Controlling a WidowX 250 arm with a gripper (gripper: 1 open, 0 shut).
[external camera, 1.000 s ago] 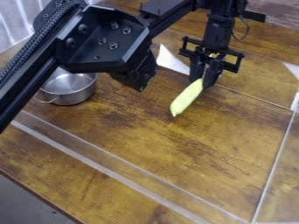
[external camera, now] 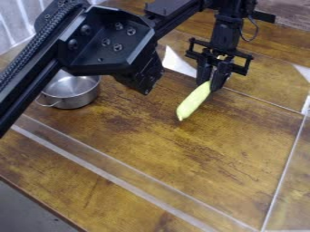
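Note:
My black gripper (external camera: 211,72) hangs over the right-middle of the wooden table, shut on a pale yellow-green elongated object (external camera: 194,102). The object slants down and to the left from the fingers, its lower end close to or on the tabletop; I cannot tell whether it touches. A metal pot (external camera: 71,91) stands at the left, apart from the gripper and partly behind the dark arm body.
The wooden tabletop (external camera: 145,172) is clear across the front and right, crossed by pale strips. A white patch lies behind the gripper. The large arm covers much of the upper left.

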